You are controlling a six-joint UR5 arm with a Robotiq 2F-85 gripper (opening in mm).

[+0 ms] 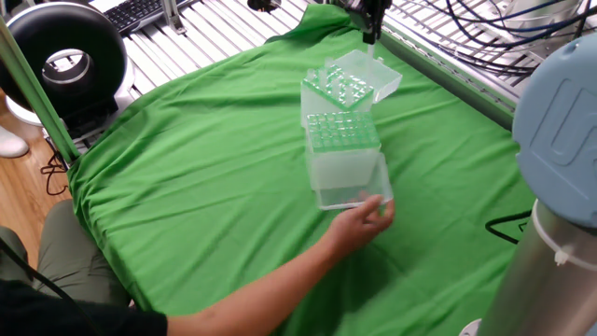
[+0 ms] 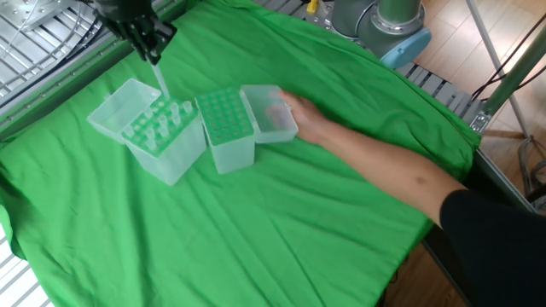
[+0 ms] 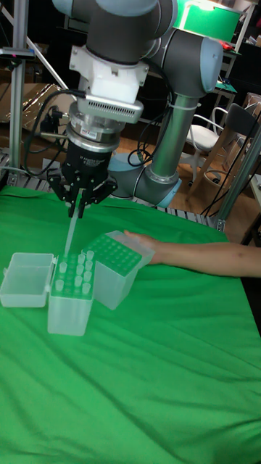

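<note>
Two translucent pipette tip boxes with green perforated tops stand on the green cloth. One box [image 3: 71, 305] carries several clear tips standing in its holes; its open lid [image 3: 27, 280] lies out to the side. In the other box [image 3: 116, 282] no tips show, and a human hand [image 3: 141, 240] holds its open lid [image 2: 270, 115]. Above the tip-filled box, my gripper [image 3: 76, 210] points down, shut on a long clear pipette tip [image 3: 71, 233]. The tip's lower end is at the edge of the green top; whether it sits inside a hole is unclear.
A person's forearm [image 2: 384, 175] reaches across the cloth to the boxes. Much of the green cloth [image 1: 187, 177] is bare around them. Behind lie a metal frame edge [image 1: 448, 84] and loose cables [image 1: 504, 42].
</note>
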